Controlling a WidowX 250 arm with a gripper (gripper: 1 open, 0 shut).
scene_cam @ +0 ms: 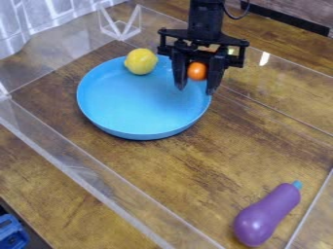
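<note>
My black gripper [197,70] is at the upper middle, shut on a small orange object [197,71] held over the back right part of a blue plate [124,104]. A yellow ball-like object [142,61] sits at the plate's back edge, left of the gripper. A purple eggplant [268,213] with a light tip lies apart on the wooden table at the front right.
The wooden table [196,185] is clear in the middle and right, except for the eggplant. A clear wall or strip runs along the left side, with a blue object [11,233] at the bottom left corner.
</note>
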